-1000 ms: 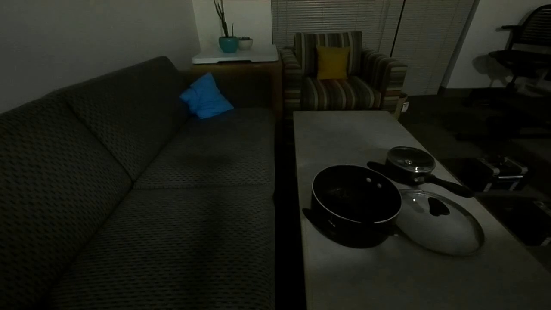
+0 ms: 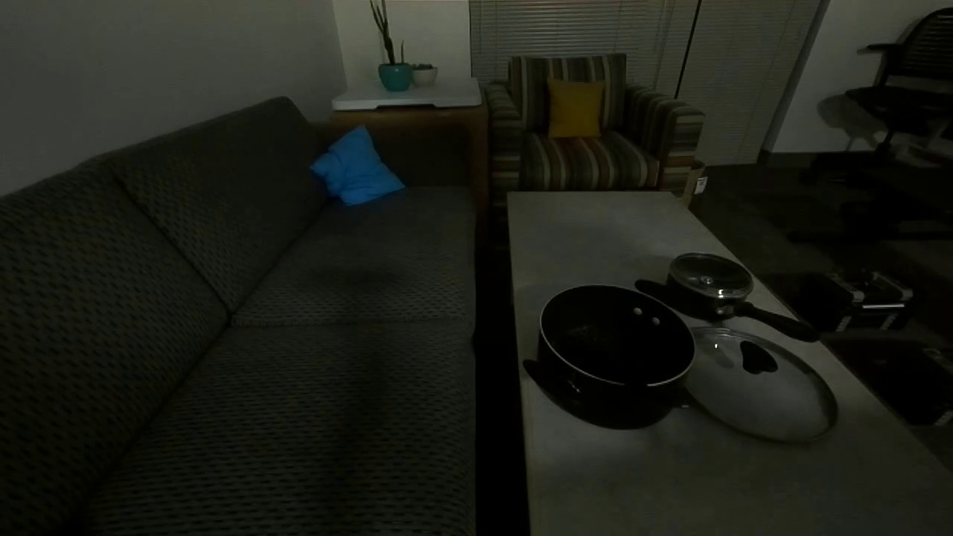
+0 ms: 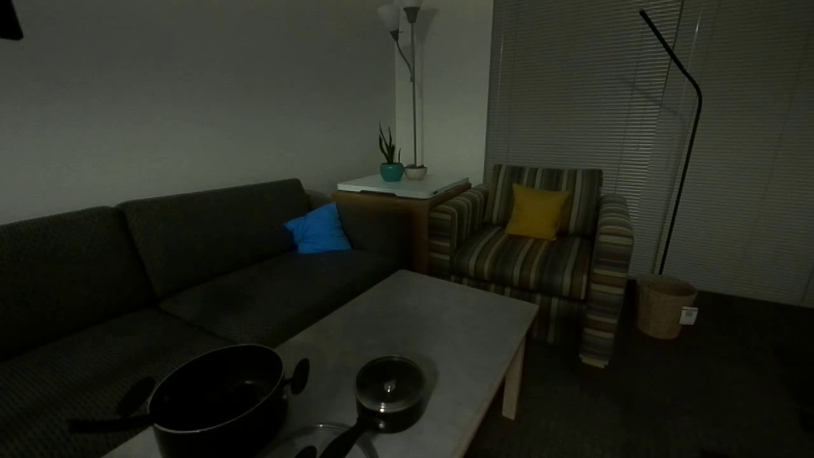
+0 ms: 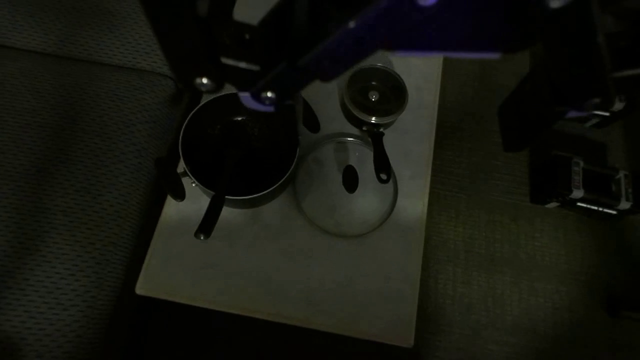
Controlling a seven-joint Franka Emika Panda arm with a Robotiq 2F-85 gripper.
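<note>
Dark parts of my gripper cross the top of the wrist view. Its dark fingers (image 4: 517,123) stand wide apart, with pans and bare tabletop visible through the gap and nothing seen held. A large black pot (image 2: 616,406), without a lid on it, rests on the pale coffee table (image 2: 581,228). Across its near rim lies a long black handle (image 4: 211,217); whether it belongs to a utensil cannot be told. Beside the pot is a glass lid (image 2: 768,402) with a black knob. The small saucepan (image 2: 710,290) wears its own glass lid.
A grey sofa (image 2: 357,384) with a blue pillow (image 2: 355,170) runs along the left. Past the table's far end stands a striped armchair (image 2: 581,161) with a yellow pillow (image 2: 575,109). Black cases (image 2: 862,299) sit on the floor at right.
</note>
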